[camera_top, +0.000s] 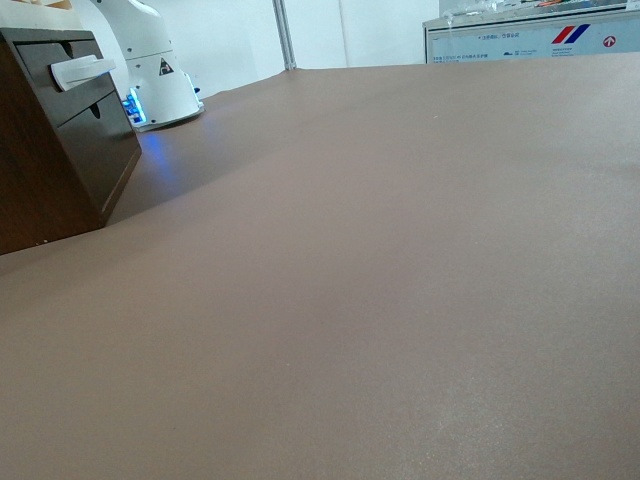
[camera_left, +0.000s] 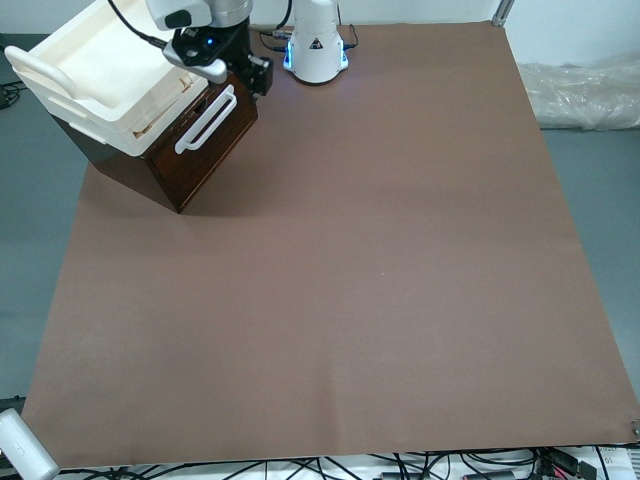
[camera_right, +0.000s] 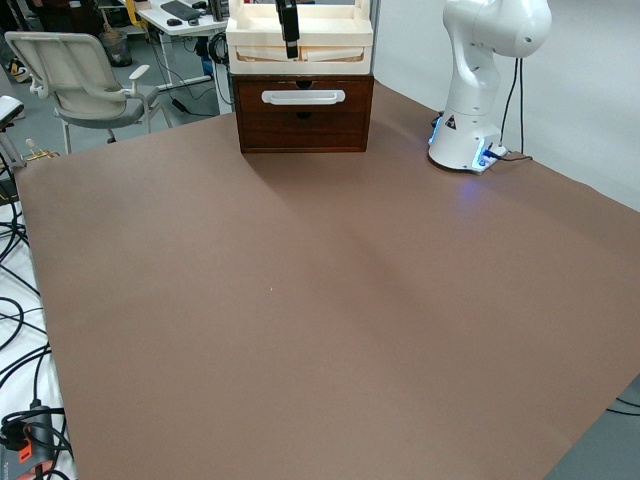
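My gripper (camera_left: 258, 80), a black housing with white covers, hangs at the top of the left view, over the right part of a white plastic bin (camera_left: 120, 70) that stands on a dark wooden drawer cabinet (camera_left: 205, 160) with a white handle (camera_right: 302, 97). In the right view only a dark lower piece of the gripper (camera_right: 289, 25) shows over the bin (camera_right: 300, 55). Whether its fingers are open or shut cannot be made out. In the top view the cabinet (camera_top: 35, 160) shows at the left, with no gripper visible.
The brown tabletop (camera_left: 380, 280) is bare across its middle and front. My white arm base (camera_right: 465, 140), with cables, stands at the back beside the cabinet. Cables (camera_left: 430, 465) lie beyond the table edge.
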